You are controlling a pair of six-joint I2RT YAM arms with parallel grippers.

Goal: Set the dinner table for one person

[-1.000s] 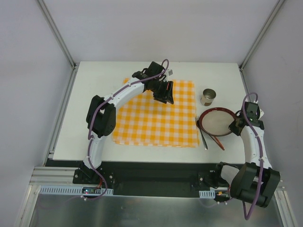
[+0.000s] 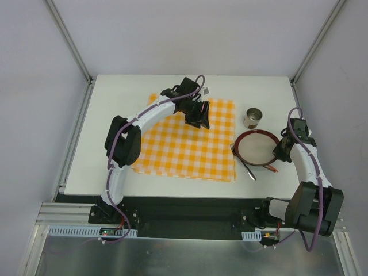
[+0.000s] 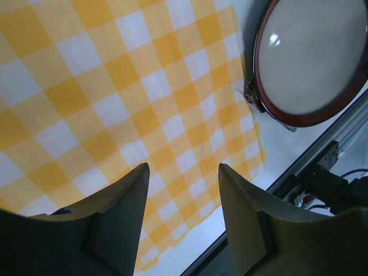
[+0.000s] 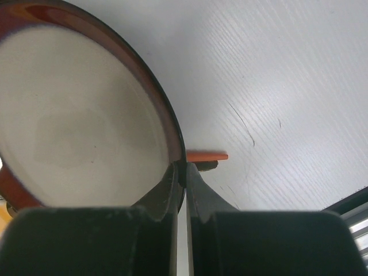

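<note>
A yellow-and-white checked placemat (image 2: 184,152) covers the middle of the white table. Right of it is a white plate with a dark red rim (image 2: 257,148), gripped at its right edge by my right gripper (image 2: 277,152), shut on it, as the right wrist view (image 4: 181,172) shows. Partly under the plate lie cutlery with a red handle (image 2: 270,168) and a fork (image 2: 247,169), beside the mat's right edge. A metal cup (image 2: 253,118) stands above the plate. My left gripper is open over the mat, nothing between its fingers.
The table (image 2: 98,178) is bare on the left and along the back. Metal frame rails run beyond its side and front edges, with grey walls around.
Since a second ago my right gripper has moved leftward with the plate, the cutlery has turned, its handle ends swinging right, and the mat edge has shifted left. The left arm has shifted only slightly.
</note>
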